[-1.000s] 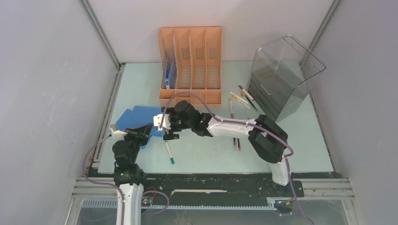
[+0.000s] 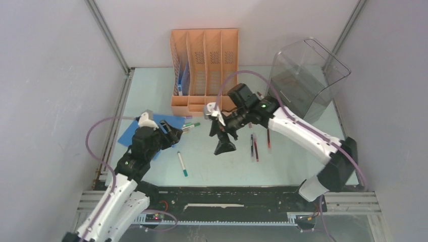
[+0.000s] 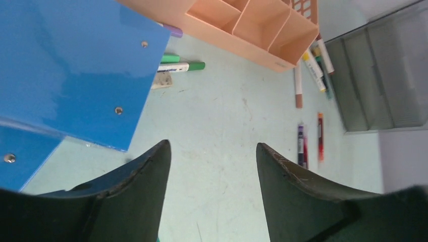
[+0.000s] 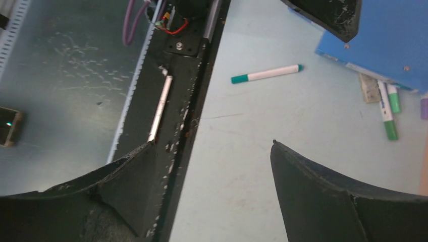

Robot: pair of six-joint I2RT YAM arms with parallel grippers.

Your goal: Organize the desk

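Two blue folders [image 2: 130, 132] lie flat on the left of the desk; in the left wrist view they [image 3: 75, 75] fill the upper left, beside green markers [image 3: 181, 67]. My left gripper [image 2: 171, 132] hangs open near them, nothing between its fingers. My right gripper [image 2: 223, 142] is open over the middle, empty. A teal-capped marker [image 2: 181, 162] lies near the front. More pens [image 3: 319, 133] lie to the right. The orange organizer [image 2: 214, 65] at the back holds a blue folder [image 2: 182, 78] in its leftmost slot.
A clear container with grey drawers [image 2: 298, 91] stands at the back right. The front right of the desk is clear. A dark rail [image 4: 192, 126] runs along the front edge, with wiring beside it.
My right arm has lifted and swung right, away from the folders. My left arm has moved up and right, toward the middle.
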